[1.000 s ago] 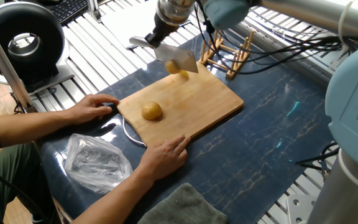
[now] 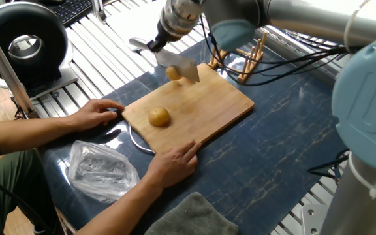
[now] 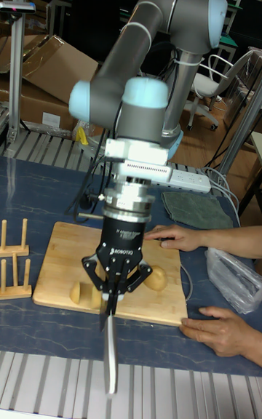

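Note:
My gripper (image 3: pixel 115 302) is shut on the handle of a knife (image 2: pixel 187 68) with a broad metal blade. The blade hangs over the far edge of the wooden cutting board (image 2: pixel 207 104), and its pale handle (image 3: pixel 110 361) points away from the board. Against the blade's side is a potato piece (image 2: pixel 173 73), which appears to cling to it. A cut piece (image 3: pixel 75 292) stands on the board, with another slice (image 3: pixel 96 297) beside it near the fingers. The larger potato (image 2: pixel 160 117) rests toward the handle end of the board, apart from the knife. Whether the blade touches the board cannot be told.
A person's hands (image 2: pixel 175 163) (image 2: pixel 96 113) hold the board at its handle end. A clear plastic bag (image 2: pixel 102 171) and a grey cloth (image 2: pixel 193 219) lie nearby. Beside the board's far end stands a wooden rack (image 2: pixel 250 62), with cables hanging close above. Bare table lies right of the board.
The knife has shifted left and a little lower in exterior view 1, and the potato piece at its blade has moved along with it. The larger potato, board and hands look unchanged.

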